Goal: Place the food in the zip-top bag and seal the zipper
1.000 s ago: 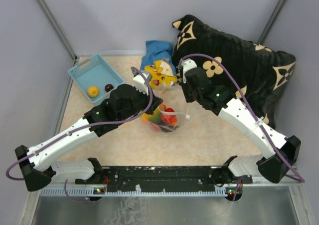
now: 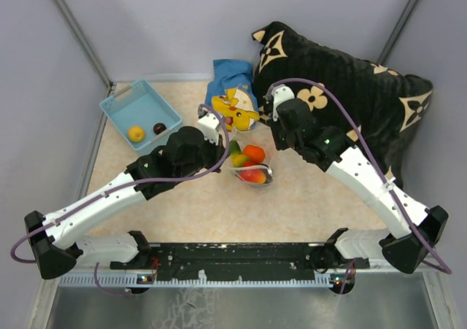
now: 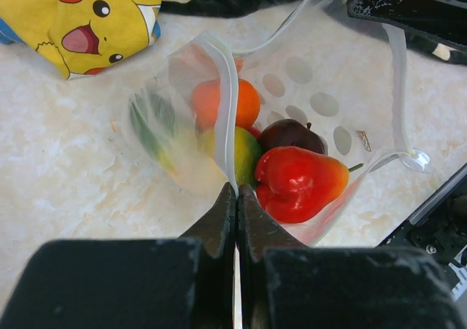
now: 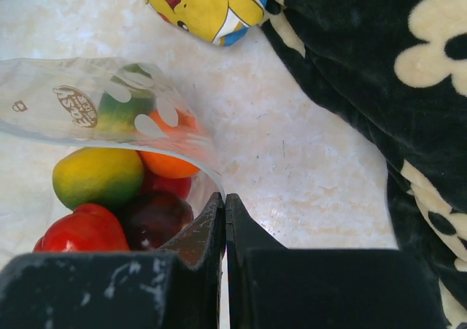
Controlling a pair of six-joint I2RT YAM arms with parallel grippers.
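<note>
The clear zip-top bag [image 2: 255, 177] stands between the grippers, holding an orange [image 3: 230, 101], a mango [image 4: 98, 176], a dark fruit [image 3: 293, 138], a red pepper [image 3: 299, 183] and a green item partly behind the plastic. My left gripper is shut on the bag's rim at one side, the thin plastic edge running into its fingertips. My right gripper is shut too, with the bag's edge running to its fingertips at the other side.
A blue bin [image 2: 120, 106] with a yellow and a dark fruit stands at the back left. A Pikachu cloth [image 2: 233, 106] lies behind the bag, a black cushion [image 2: 350, 88] at the back right. The front table [image 2: 321, 212] is clear.
My left gripper has moved slightly left and toward the front, and the bag with its food has shifted right and reshaped. The right arm has moved slightly.
</note>
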